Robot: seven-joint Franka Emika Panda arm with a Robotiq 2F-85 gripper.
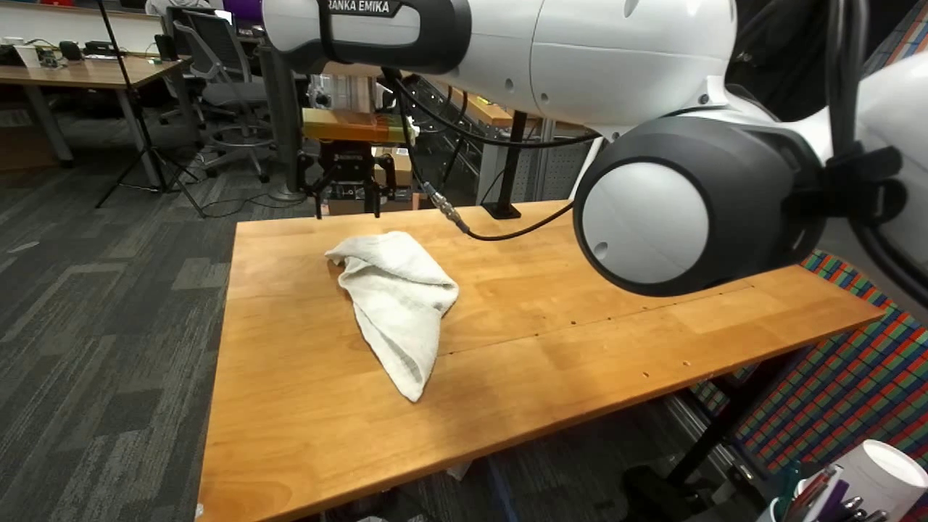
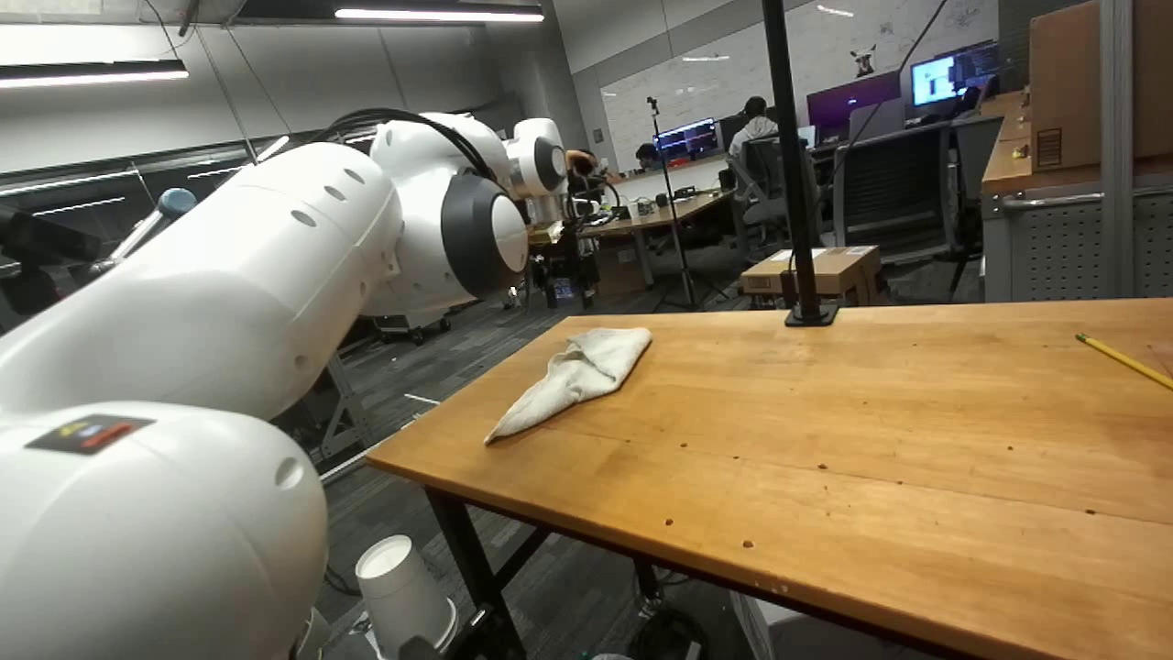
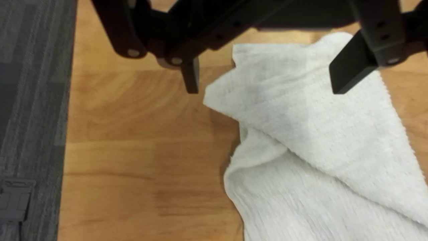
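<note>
A white cloth (image 1: pixel 396 300) lies crumpled and partly folded on the wooden table, tapering to a point on the side toward exterior view 1. In the second exterior view the same cloth (image 2: pixel 588 368) rests near the table's left end. My gripper (image 1: pixel 349 214) hangs above the table's far edge, open and empty, apart from the cloth. The wrist view looks down on the cloth (image 3: pixel 313 104), with a folded flap and a small corner pointing left. There the gripper has its fingers spread wide, the right one overlapping the cloth in view, the left one over bare wood.
Most of the wooden tabletop (image 1: pixel 557 348) is clear. A black post (image 2: pixel 808 313) stands at one table edge, and a yellow pencil (image 2: pixel 1123 361) lies far right in the second exterior view. A cable (image 1: pixel 522 233) loops beneath the arm.
</note>
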